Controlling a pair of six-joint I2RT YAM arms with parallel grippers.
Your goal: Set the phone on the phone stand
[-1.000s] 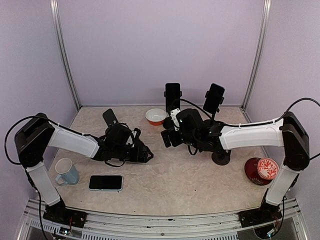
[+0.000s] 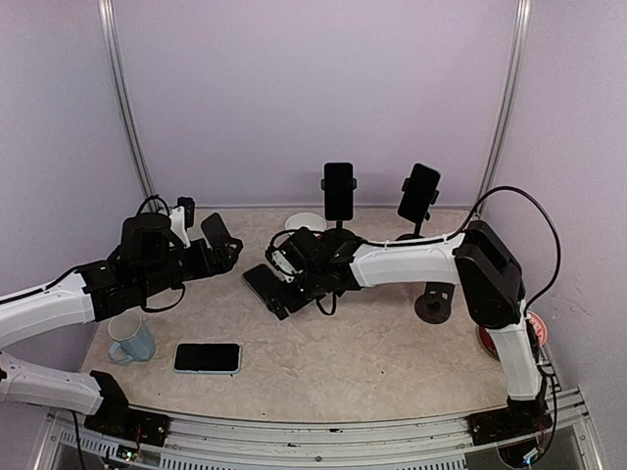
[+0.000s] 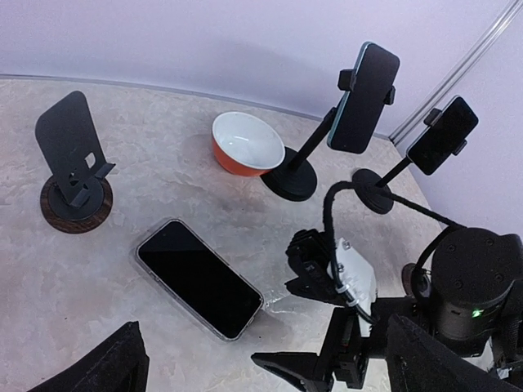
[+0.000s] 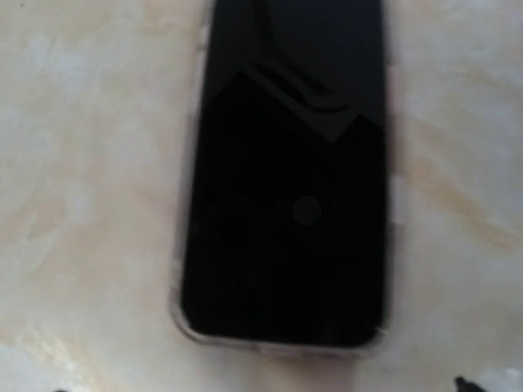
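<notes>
A phone in a clear case lies flat on the middle of the table, filling much of the right wrist view [image 4: 286, 196]. My right gripper is low over it, open and empty. My left gripper [image 2: 221, 251] is raised at the left, open, in front of an empty dark phone stand [image 3: 69, 147] on a round base. Two other stands at the back hold phones upright [image 3: 364, 98]. Another phone [image 2: 207, 357] lies at the front left.
A light blue mug [image 2: 132, 338] stands at the left edge, a white-and-orange bowl [image 3: 247, 143] at the back. A dark stand [image 2: 433, 305] and a red dish at the right are partly behind the right arm. The front middle of the table is clear.
My right gripper has moved left and down toward the middle phone. My left gripper has risen and drawn back to the left, away from that phone.
</notes>
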